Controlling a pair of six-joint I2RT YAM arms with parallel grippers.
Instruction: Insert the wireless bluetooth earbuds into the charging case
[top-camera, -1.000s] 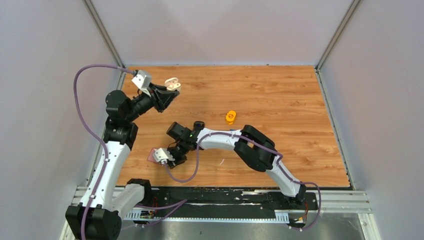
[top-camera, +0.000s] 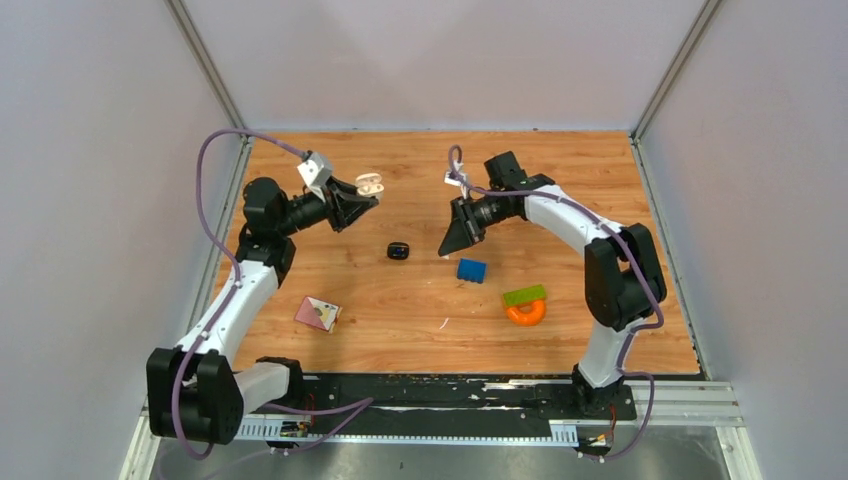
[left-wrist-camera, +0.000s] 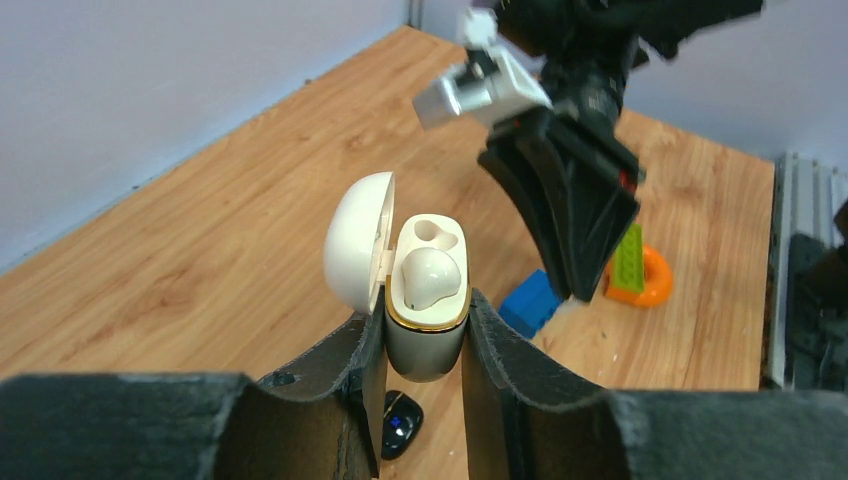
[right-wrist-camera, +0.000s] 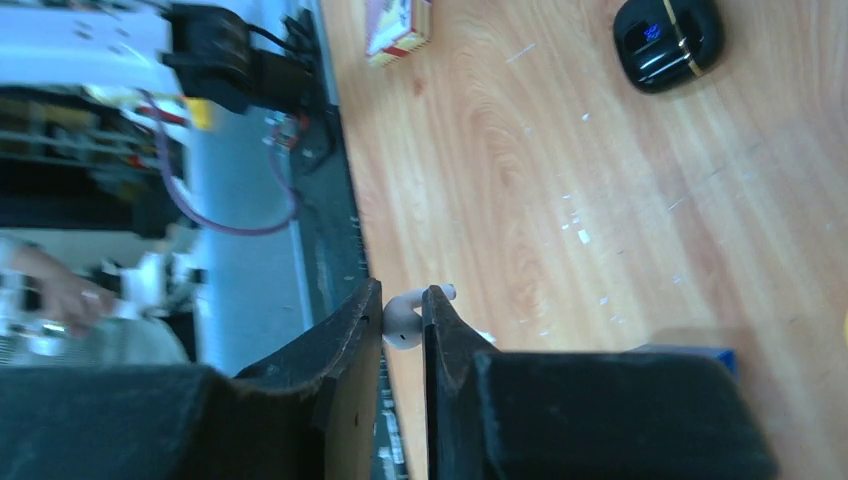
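My left gripper (top-camera: 355, 200) is shut on the white charging case (left-wrist-camera: 425, 300), held upright above the table with its lid open; one slot shows as an empty hollow. My right gripper (top-camera: 450, 245) hangs over the middle right of the table, tilted downward. In the right wrist view a small white earbud (right-wrist-camera: 403, 325) sits between its closely spaced fingertips.
On the table lie a black case (top-camera: 398, 250), a blue block (top-camera: 472, 271), a green block (top-camera: 524, 295), an orange ring (top-camera: 525, 316) and a small box (top-camera: 318, 313) at front left. The back is clear.
My right arm has risen and swung from the front left to the middle right. My left gripper, with the case, has moved slightly right and toward the front.
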